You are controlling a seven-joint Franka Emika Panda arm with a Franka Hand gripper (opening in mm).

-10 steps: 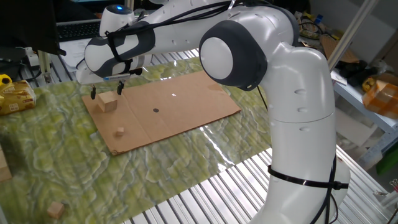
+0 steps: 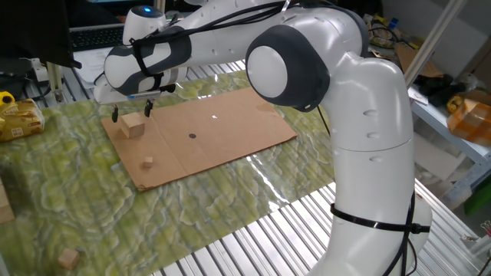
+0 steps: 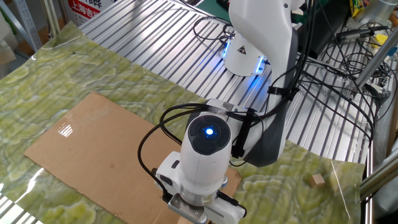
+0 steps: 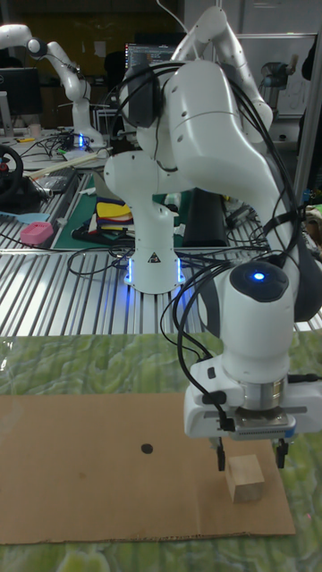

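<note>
A larger wooden cube (image 2: 133,126) rests on the cardboard sheet (image 2: 230,126), close to the sheet's far-left end in exterior view 1. Just above it hangs my gripper (image 2: 131,112), open, its two fingers well apart and pointing down. In exterior view 3 the same wooden cube (image 4: 246,477) shows below and between the fingertips of the gripper (image 4: 251,461); whether the fingers reach beside its top I cannot tell. A small wooden cube (image 2: 148,162) lies on the cardboard nearer the front edge. In exterior view 2 the arm's wrist hides the fingers and the larger cube.
A black round spot (image 2: 192,136) marks the cardboard's middle. Another wooden block (image 2: 69,258) lies on the green marbled mat (image 2: 84,192) at the front left. A yellow packet (image 2: 21,120) stands at the left edge. Most of the cardboard's right part is clear.
</note>
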